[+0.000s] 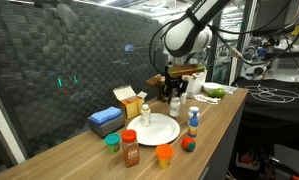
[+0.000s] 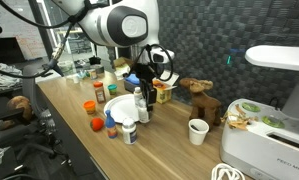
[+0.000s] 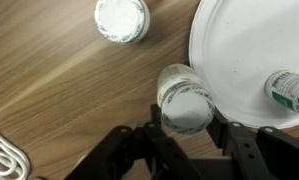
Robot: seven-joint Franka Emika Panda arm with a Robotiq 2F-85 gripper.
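My gripper is shut on a bottle (image 3: 187, 106) with a pale, shiny round cap; its dark fingers (image 3: 221, 130) press on it from both sides. In exterior view 1 the bottle (image 1: 175, 105) stands upright beneath the gripper, just beyond the right edge of a white plate (image 1: 161, 133). The same bottle (image 2: 139, 104) shows under the black and white arm in exterior view 2, near the plate's edge. Whether its base touches the table cannot be told.
Close by stand a blue bottle (image 1: 193, 124) and a white-capped bottle (image 2: 129, 131). A small bottle (image 1: 145, 114) is on the plate. A tomato (image 1: 189, 144), an orange cup (image 1: 165, 155) and a jar (image 1: 131, 150) line the near side. A toy moose (image 2: 201, 98) and mug (image 2: 198, 131) stand farther along.
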